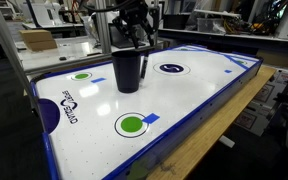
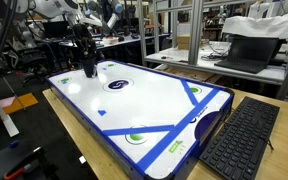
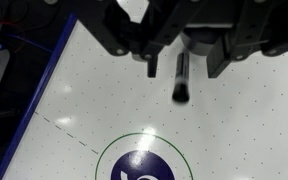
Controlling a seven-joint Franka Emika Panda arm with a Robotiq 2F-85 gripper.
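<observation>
A black cup (image 1: 127,73) stands upright on the white board, below my gripper (image 1: 139,42). A dark, slim, marker-like piece (image 1: 144,66) shows against the cup's right side, seemingly outside it. In the wrist view this marker-like piece (image 3: 181,85) is blurred and lies between the parted fingers, apart from both. My gripper is part open, with the dark round cup (image 3: 199,40) partly hidden behind it. In exterior view 2 the arm and cup are too small and dark to separate clearly.
The white board (image 1: 179,95) has blue tape edges and printed circles, with wide free room to the right of the cup. A keyboard (image 2: 240,138) and a laptop (image 2: 256,54) lie beyond the board's edge.
</observation>
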